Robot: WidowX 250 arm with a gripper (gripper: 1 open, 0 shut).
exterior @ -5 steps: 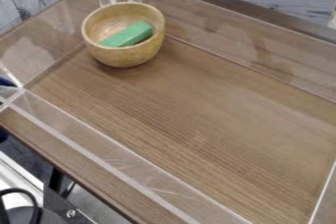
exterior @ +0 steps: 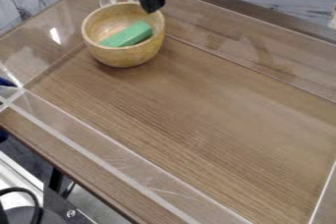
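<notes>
A wooden bowl (exterior: pixel 121 53) sits at the upper left of the table, holding a green block (exterior: pixel 128 34). The black gripper (exterior: pixel 151 7) hangs at the top edge of the view, just above the bowl's back right rim. Its fingertips are dark and small, and nothing shows held in it; how far apart the fingers stand is hard to make out.
The wooden table (exterior: pixel 197 130) is clear across the middle, right and front. Its left edge has a clear plastic panel, with dark cables below at the lower left. A pale plank wall stands behind at the top.
The gripper has come down from the top edge toward the bowl's back rim. The bowl and the green block look unmoved.
</notes>
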